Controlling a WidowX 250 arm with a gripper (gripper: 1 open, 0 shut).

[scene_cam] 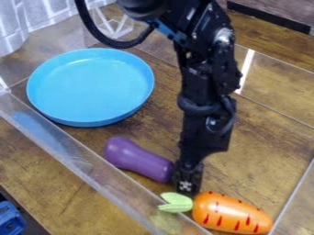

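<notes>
My black gripper point(186, 184) is low over the wooden table, its fingertips down at the right end of a purple toy eggplant point(138, 159), just above the green top of an orange toy carrot point(229, 213) with red stripes. The fingertips are dark and crowded against the toys, so whether they grip anything is unclear.
A blue plate point(90, 85) lies at the upper left. A clear plastic wall runs diagonally along the lower left, with a blue object point(7, 220) outside it. Bare wooden table point(263, 128) fills the right side.
</notes>
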